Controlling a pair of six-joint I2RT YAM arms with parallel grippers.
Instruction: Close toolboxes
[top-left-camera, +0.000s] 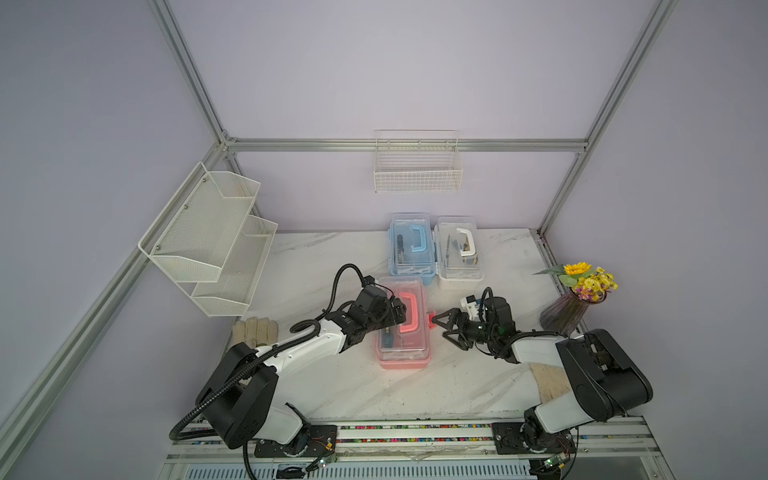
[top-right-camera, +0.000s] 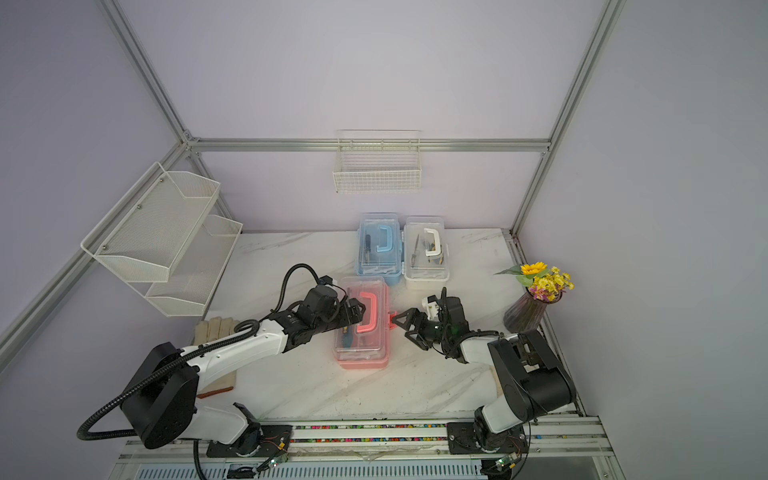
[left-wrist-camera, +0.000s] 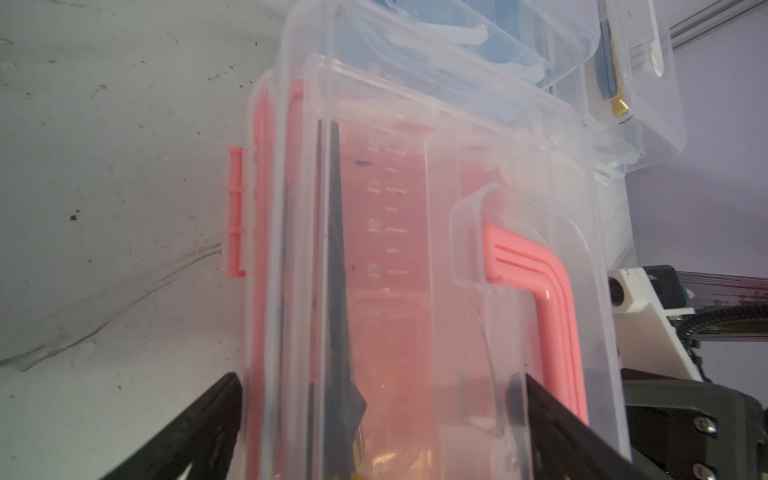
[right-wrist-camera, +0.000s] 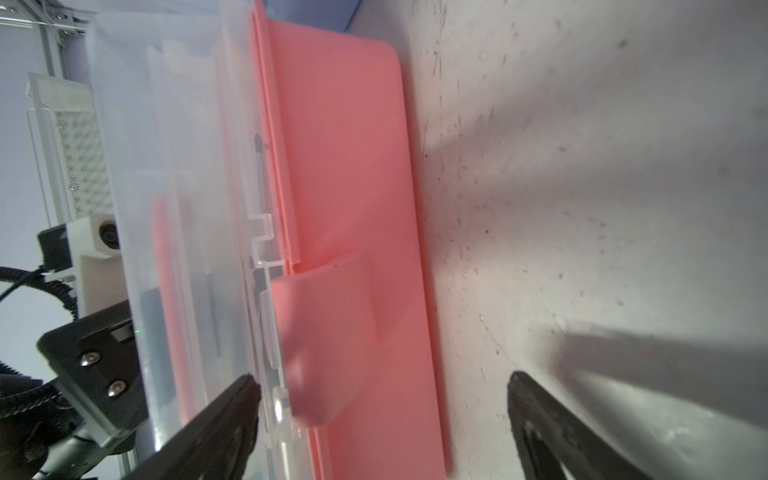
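Note:
The pink toolbox (top-left-camera: 404, 352) stands mid-table, its clear lid (left-wrist-camera: 400, 336) lying over the pink base. On the box's right side, the pink latch (right-wrist-camera: 328, 336) sticks out off the lid's clear catch, unfastened. My left gripper (top-left-camera: 402, 310) is over the lid, open, with a finger on each side of the lid region in its wrist view. Beside the latch, on the right, my right gripper (top-left-camera: 442, 329) stands open with nothing gripped; its left finger (right-wrist-camera: 228, 424) is near the lid edge. A blue toolbox (top-left-camera: 412, 248) and a white toolbox (top-left-camera: 458, 252) stand behind with lids down.
A flower vase (top-left-camera: 565, 310) is at the right edge of the table. Gloves (top-left-camera: 256, 330) lie at the left. A white wire basket (top-left-camera: 417, 172) and a white shelf (top-left-camera: 216, 240) hang on the walls. Table in front of the pink box is free.

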